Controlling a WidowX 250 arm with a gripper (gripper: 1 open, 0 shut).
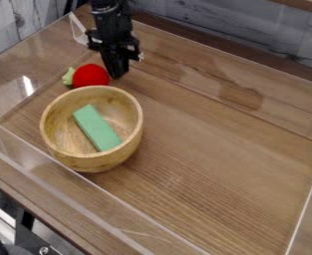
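My black gripper (113, 47) hangs over the top middle of the table, its fingertips too small and dark to read clearly. Below it, slightly left, a red round object with a green top (92, 76), like a tomato or strawberry, rests on the wooden table (225, 139). A round tan bowl (120, 150) in the lower left holds a green block (95, 127).
The right side and centre of the table are bare wood. The table's edge runs along the left, with dark cables and fittings beyond it at the bottom left. A grey wall lies past the far right corner.
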